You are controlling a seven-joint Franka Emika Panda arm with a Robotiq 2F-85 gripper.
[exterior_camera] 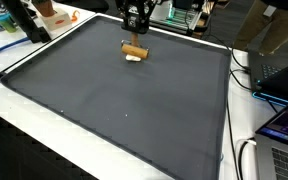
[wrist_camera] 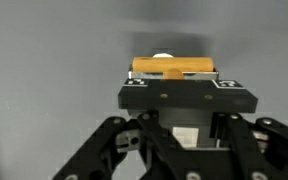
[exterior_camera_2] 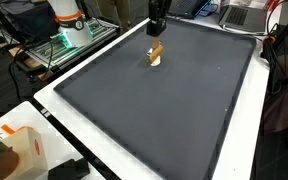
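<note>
A T-shaped wooden piece (exterior_camera: 134, 51), like a small mallet, hangs upright below my gripper (exterior_camera: 136, 33), its round crossbar at the bottom. The gripper is shut on the stem of this piece. In exterior view 2 the wooden piece (exterior_camera_2: 156, 50) looks tilted, and a small white object (exterior_camera_2: 154, 63) shows just under it. From the wrist the crossbar (wrist_camera: 172, 65) lies across the front of the fingers, with the white object (wrist_camera: 162, 56) peeking out behind it. Whether wood and white object touch, I cannot tell.
The dark grey tabletop (exterior_camera: 104, 95) is otherwise clear, with wide free room toward the front. A laptop (exterior_camera: 280, 85) and cables lie off its right side. Assorted items, among them an orange and white object (exterior_camera: 52, 8), stand beyond the far left edge.
</note>
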